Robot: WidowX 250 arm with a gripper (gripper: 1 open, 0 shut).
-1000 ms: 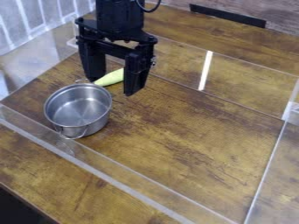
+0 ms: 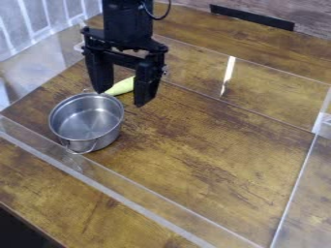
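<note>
My black gripper [image 2: 124, 77] hangs in the upper left of the camera view, above and just behind a steel pot [image 2: 87, 122]. Its fingers are open. A pale yellow-green elongated object [image 2: 122, 86] lies on the wooden table behind the pot, partly hidden by the gripper. The pot looks empty.
Clear walls enclose the wooden work surface [image 2: 214, 145], along the left, front and right. The middle and right of the surface are bare. A thin white strip [image 2: 229, 70] shows at the back.
The gripper has shifted a little to the left since a second ago. The pot and the yellow-green object have not moved.
</note>
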